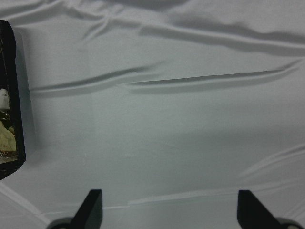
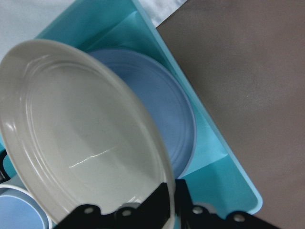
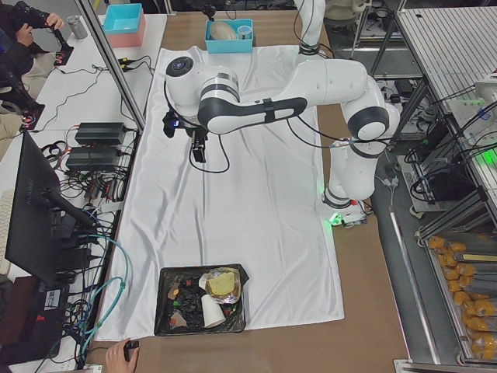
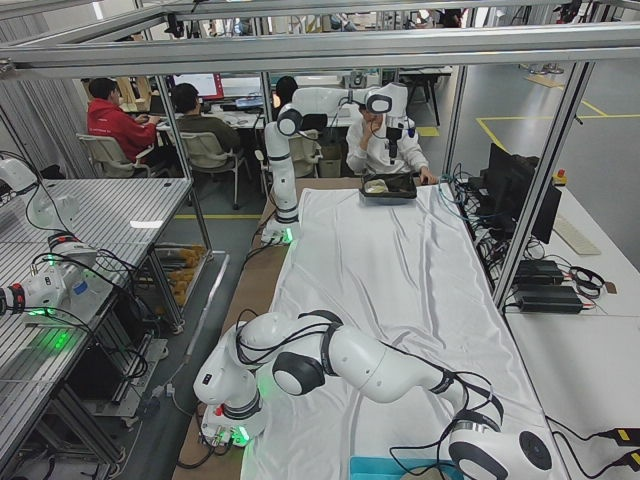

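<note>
A pale cream plate [image 2: 81,129] is tilted in my right gripper, whose fingers close on its rim above a turquoise bin [image 2: 224,186]. A blue plate [image 2: 167,119] lies beneath it in the bin, and a cup with a blue interior [image 2: 19,212] sits at lower left. My left gripper hangs open over the white cloth [image 1: 167,129], nothing between its fingers. A black tray [image 3: 178,318] at the cloth's near end in the camera left view holds a foil dish with food [image 3: 224,284] and a white cup [image 3: 213,311].
The middle of the cloth is clear. Monitors [image 3: 35,217], cables and black boxes line the side desk. A second turquoise bin [image 3: 123,19] stands on that desk. A person's hand [image 3: 120,361] rests at the table edge beside the tray.
</note>
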